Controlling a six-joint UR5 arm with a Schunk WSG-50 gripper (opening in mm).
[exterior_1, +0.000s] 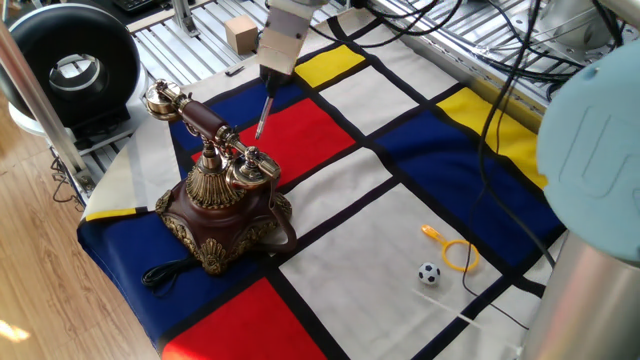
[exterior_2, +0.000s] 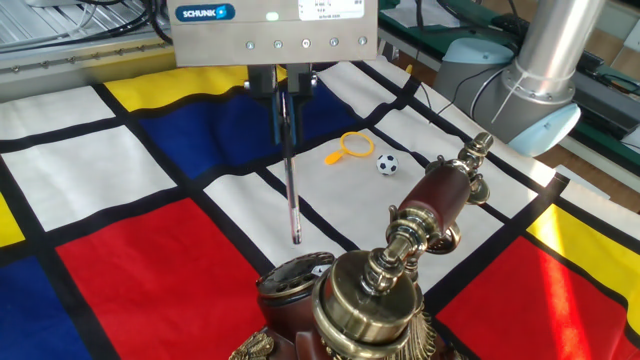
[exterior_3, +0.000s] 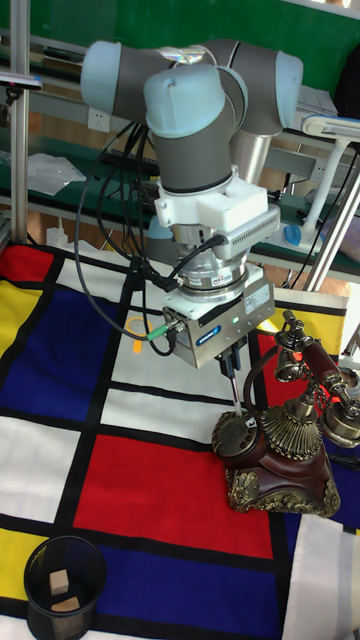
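My gripper (exterior_2: 283, 138) is shut on a slim, pen-like stick (exterior_2: 292, 200) that points downward. An ornate antique-style telephone (exterior_1: 208, 195), dark red-brown with brass trim, stands on the cloth with its handset (exterior_2: 437, 200) resting across the top. In exterior view 2 the stick's lower end appears above the telephone's round dial (exterior_2: 292, 277); whether it touches cannot be told. Exterior view 3 also has the tip close to the dial (exterior_3: 234, 433), beneath the gripper (exterior_3: 230, 373). The dial's face is hidden behind the handset side in exterior view 1.
On the colour-block cloth lie a yellow ring with a handle (exterior_1: 459, 256) and a small football (exterior_1: 429, 273). A black mesh cup (exterior_3: 65, 571) holding wooden blocks (exterior_3: 60, 582) stands at the near left. Loose cables (exterior_3: 107, 181) hang along the arm.
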